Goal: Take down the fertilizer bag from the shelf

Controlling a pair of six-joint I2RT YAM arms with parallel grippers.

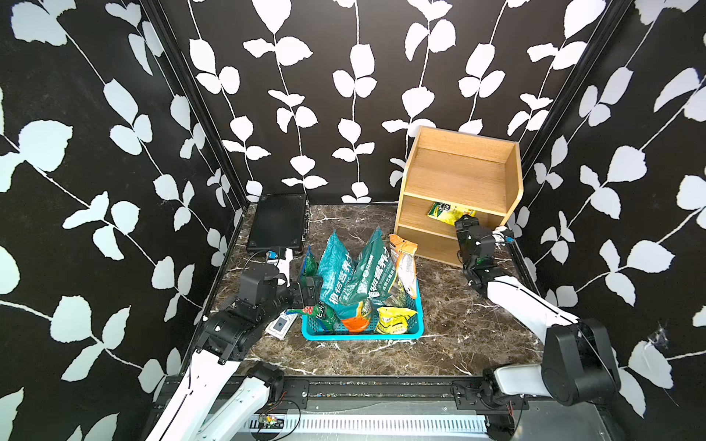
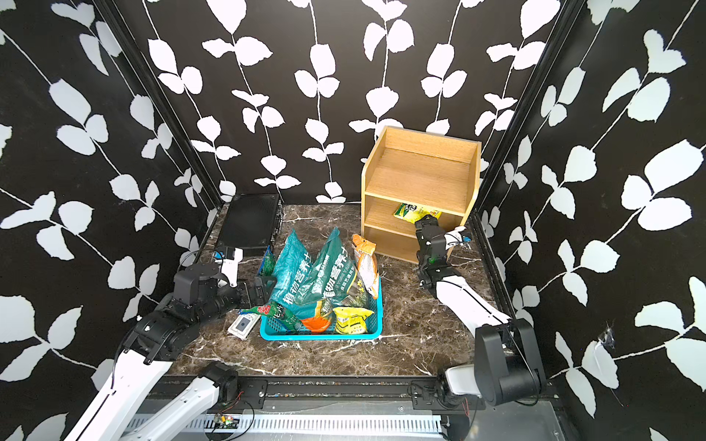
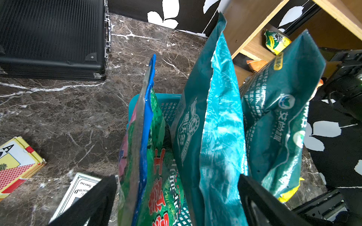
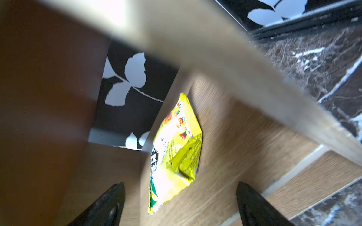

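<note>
A yellow fertilizer bag [image 1: 448, 212] [image 2: 412, 212] lies on the middle level of the wooden shelf [image 1: 459, 172]; in the right wrist view the bag [image 4: 173, 150] sits on the board between the open fingers. My right gripper [image 1: 463, 231] is open at the shelf's right front, just short of the bag, holding nothing. My left gripper [image 1: 309, 290] is open at the left end of the turquoise basket [image 1: 360, 336], over upright bags, nothing clearly gripped.
The basket is packed with teal, green, orange and yellow bags. A black case [image 1: 275, 220] lies at the back left, card boxes [image 3: 15, 162] left of the basket. Free marble surface [image 1: 463, 330] lies right of the basket.
</note>
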